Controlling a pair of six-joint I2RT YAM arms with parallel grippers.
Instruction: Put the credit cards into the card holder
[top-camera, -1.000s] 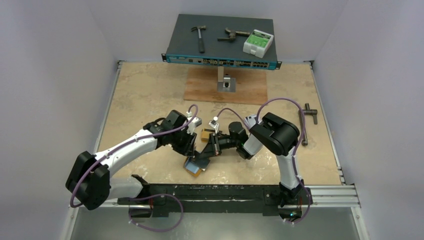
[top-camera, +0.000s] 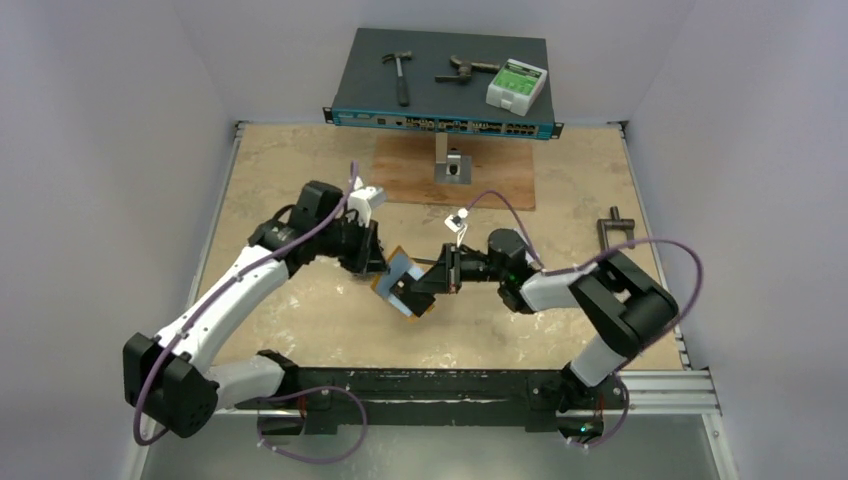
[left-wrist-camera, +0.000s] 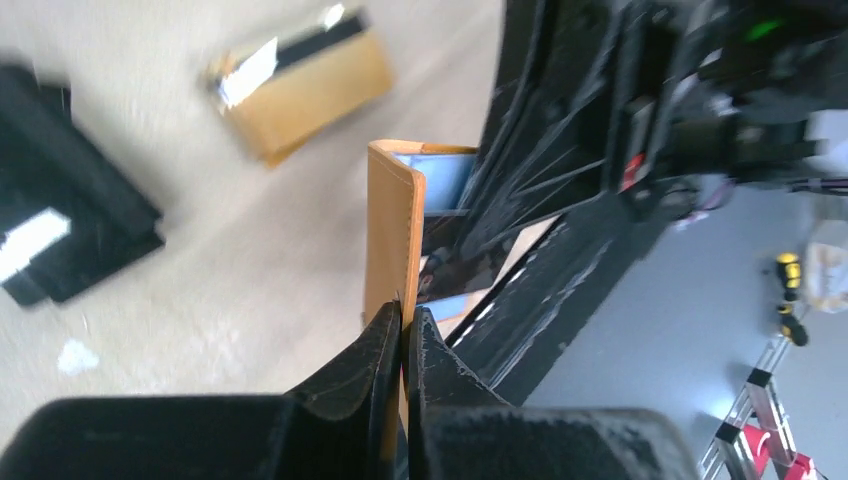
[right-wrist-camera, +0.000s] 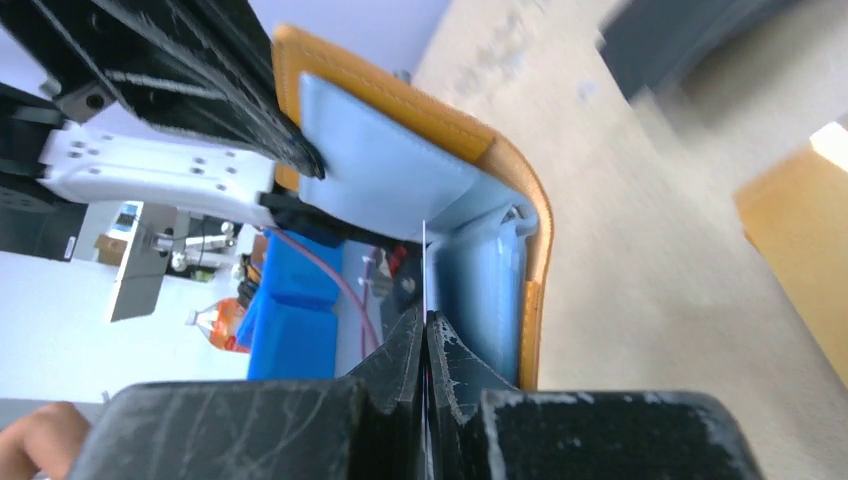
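The card holder (top-camera: 402, 280), orange outside and pale blue inside, is held up and tilted between the two arms. My left gripper is shut on its orange edge, which runs up from the fingertips. A dark card (top-camera: 411, 295) lies against the holder's blue side in the top view. My right gripper is shut on this card, seen edge-on as a thin line above the fingertips. How far the card sits inside a pocket cannot be told. Blue pocket folds (right-wrist-camera: 485, 265) show right beside it.
On the table lie a tan card-like piece (left-wrist-camera: 315, 95) with a black stripe and a black object (left-wrist-camera: 70, 200). A dark T-shaped tool (top-camera: 615, 225) is at the right. Free table surface lies in front and to the left.
Both grippers have moved away from the table's front edge, carrying the holder and dark card along. The right arm has swung outward to the right. The tan piece is now mostly hidden from above.
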